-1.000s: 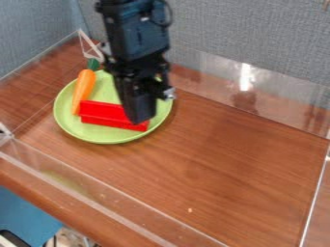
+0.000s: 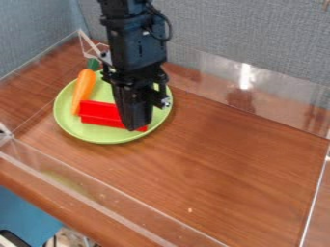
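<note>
A green plate [image 2: 96, 133] rests on the wooden table at the left of the camera view. On it lie an orange carrot [image 2: 83, 89] with a green top and a red block [image 2: 100, 113]. My black gripper [image 2: 134, 120] hangs down over the plate's right half, its tip at the right end of the red block and partly in front of it. Whether it touches the block, I cannot tell. The fingers look shut, with nothing clearly between them.
The wooden table [image 2: 219, 174] is bare to the right and in front. Grey walls stand behind, with a clear strip along the back edge. The table's front left edge drops to a blue area.
The arm, blurred a second ago, now shows sharp and sits slightly left of where it was then. Plate, carrot and block look unmoved.
</note>
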